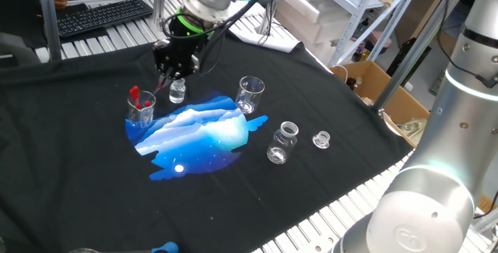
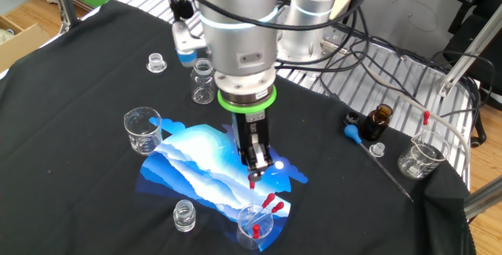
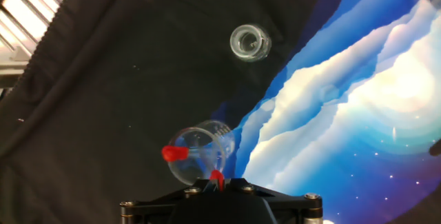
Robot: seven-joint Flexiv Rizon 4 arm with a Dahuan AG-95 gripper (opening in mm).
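My gripper (image 2: 256, 175) is shut on a thin red-tipped stick (image 2: 252, 183), whose red end shows at the fingertips in the wrist view. It still reaches down into a glass beaker (image 1: 141, 113) on the black cloth. Inside that beaker stand several red-tipped sticks (image 2: 269, 199), leaning on its rim. In the wrist view the beaker (image 3: 227, 140) lies just ahead of the fingers, one red tip (image 3: 175, 154) sticking out over its rim. The lower part of the held stick is hard to make out.
A small clear bottle (image 1: 177, 91) stands near the gripper. An empty beaker (image 1: 250, 96), a glass jar (image 1: 282, 143) and a stopper (image 1: 321, 139) are around the blue printed sheet (image 1: 194, 138). A brown bottle (image 2: 378, 122), blue-bulb dropper (image 2: 353, 134) and another beaker (image 2: 422, 157) sit apart.
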